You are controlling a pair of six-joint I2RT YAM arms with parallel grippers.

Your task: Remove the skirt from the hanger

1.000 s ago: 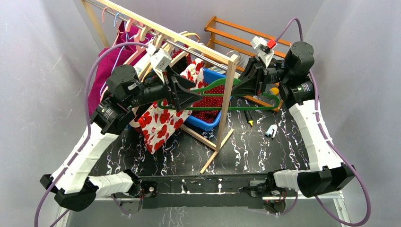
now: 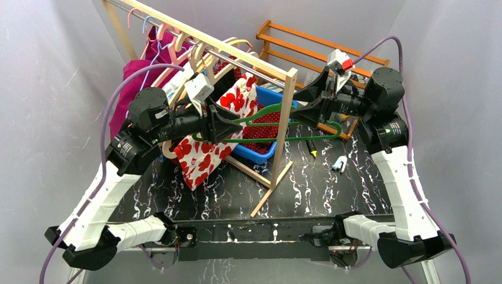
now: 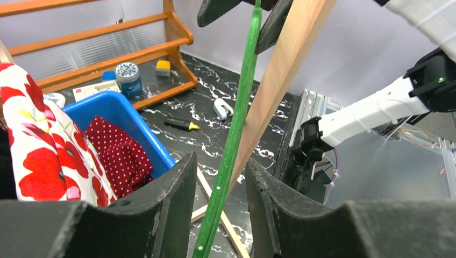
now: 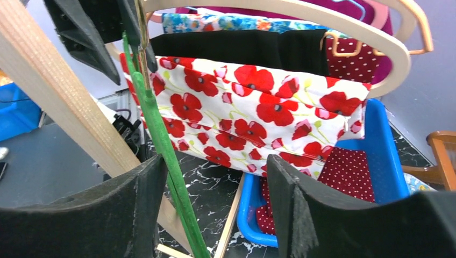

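Observation:
A green hanger (image 2: 278, 139) lies across the rack's end post between my two grippers, with no cloth seen on it. My left gripper (image 2: 237, 120) is at its left part with parted fingers; in the left wrist view a bar of the hanger (image 3: 231, 145) runs between them, a gap on each side. At the hanger's right part, my right gripper (image 2: 296, 105) is open too; in the right wrist view the green bar (image 4: 164, 134) passes close to one finger. Dark red dotted cloth (image 3: 121, 156), perhaps the skirt, lies in the blue basket (image 3: 102, 105).
The wooden rack post (image 2: 283, 127) stands between the arms. White cloth with red poppies (image 4: 253, 113) hangs on the rack close behind the left gripper, near other clothes. A wooden shelf (image 2: 308, 38) stands behind; a marker (image 2: 311, 148) and a small white object (image 2: 340, 164) lie on the table.
My right gripper has moved to the right and its fingers have spread. The left gripper has drawn back slightly to the left, and the green hanger has shifted a little left.

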